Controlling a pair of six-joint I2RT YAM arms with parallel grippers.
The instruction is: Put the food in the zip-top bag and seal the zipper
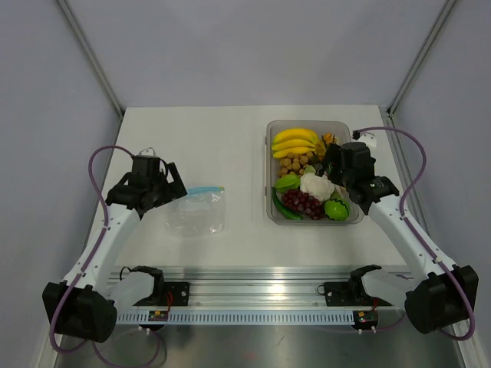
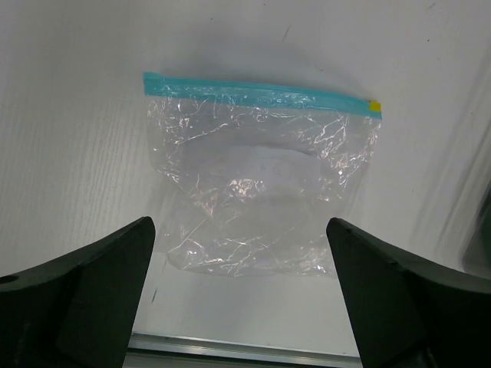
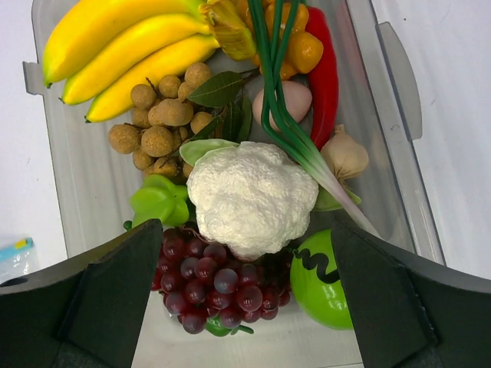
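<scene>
A clear zip top bag (image 2: 249,180) lies flat on the table, looking empty, with a blue zipper strip (image 2: 261,93) and a yellow slider (image 2: 374,106) at the strip's right end. Above the table beside the bag, my left gripper (image 1: 179,184) is open and empty. The food sits in a clear bin (image 1: 270,201): bananas (image 3: 130,46), brown longans (image 3: 159,130), a cauliflower (image 3: 252,198), red grapes (image 3: 219,284), a green pepper (image 3: 159,201), spring onions (image 3: 295,146) and more. Over the bin hangs my right gripper (image 1: 327,161), open, with its fingers apart and holding nothing.
Inside the bin also lie a red chili (image 3: 325,80), a garlic bulb (image 3: 345,156), an egg (image 3: 288,103) and a round green item (image 3: 318,284). White table (image 1: 207,146) is clear between bag and bin. A metal rail (image 1: 253,276) runs along the front.
</scene>
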